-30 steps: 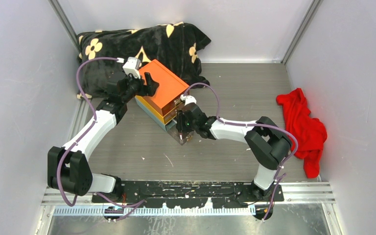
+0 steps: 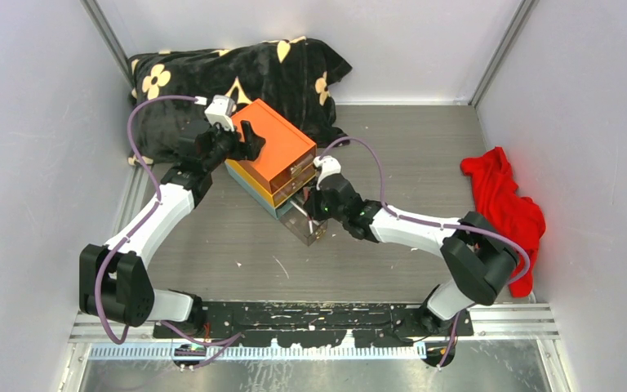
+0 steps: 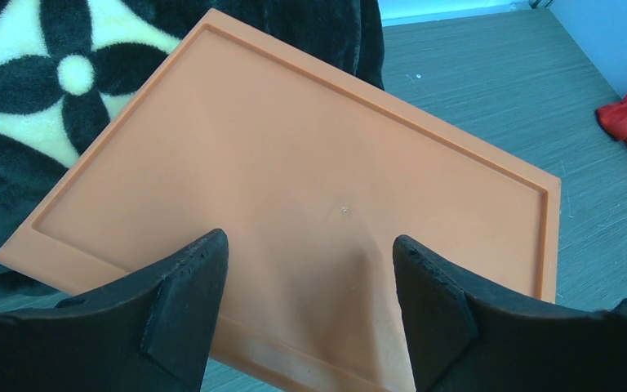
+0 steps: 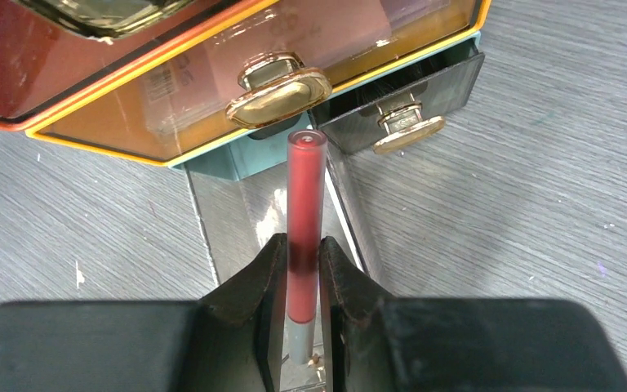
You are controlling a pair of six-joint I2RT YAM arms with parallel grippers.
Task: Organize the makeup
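Note:
A makeup organizer (image 2: 271, 139) with an orange top sits angled on the floor, its yellow and teal tiers below. From the teal tier a clear drawer (image 4: 241, 204) is pulled out, and a silvery bar-like item (image 4: 357, 216) lies along its side. My right gripper is shut on a slim red tube (image 4: 304, 188) with a pale end, over that drawer. Above the organizer's orange top (image 3: 294, 155) my left gripper stands open, nothing between its fingers.
A dark flowered blanket (image 2: 204, 73) lies behind the organizer. Red cloth (image 2: 502, 208) is heaped at the right. A second small drawer (image 4: 424, 106) stands slightly open. Floor to the right is otherwise clear.
My right gripper has shifted a little to the right, and the pulled-out drawer shows slightly farther out. The left arm has not moved.

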